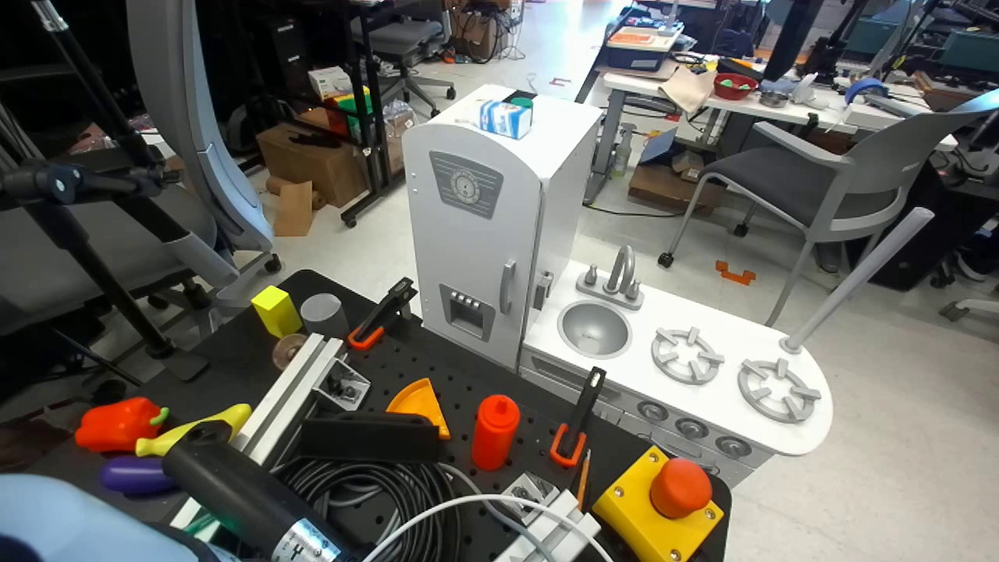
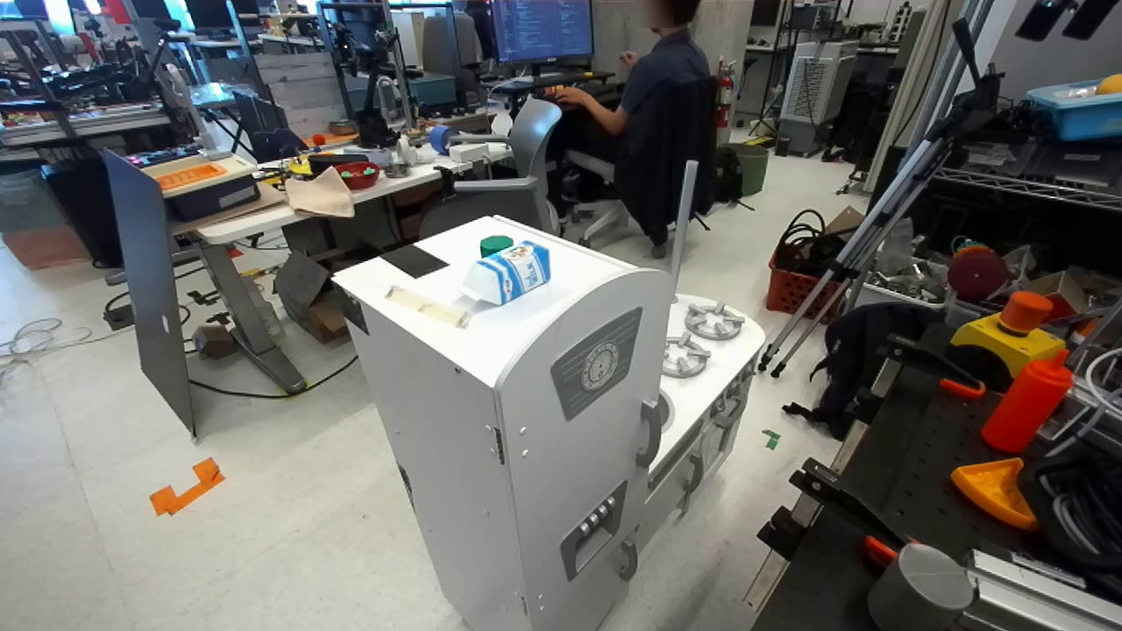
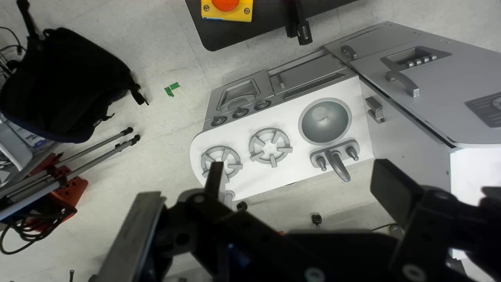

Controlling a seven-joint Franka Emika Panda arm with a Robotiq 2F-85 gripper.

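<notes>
My gripper shows along the bottom of the wrist view, its two dark fingers wide apart. Nothing is between them; the toy kitchen counter [image 3: 300,155] lies beyond, with a sink and two burners. Neither exterior view shows the gripper. A white toy fridge [image 1: 473,243] with its door closed adjoins the counter. On its top lies a blue and white milk carton [image 2: 509,273] on its side, beside a green round item [image 2: 495,245]. A red bottle [image 1: 494,432] stands on the black table, and an orange wedge [image 1: 417,404] lies to its left.
The black pegboard table [image 1: 449,356] carries clamps, coiled cables, a yellow box with a red button [image 1: 679,487], a red pepper [image 1: 122,425], a banana [image 1: 192,431] and an eggplant [image 1: 137,474]. A grey rod [image 1: 862,276] rises from the counter's end. The sink [image 1: 595,328] is empty.
</notes>
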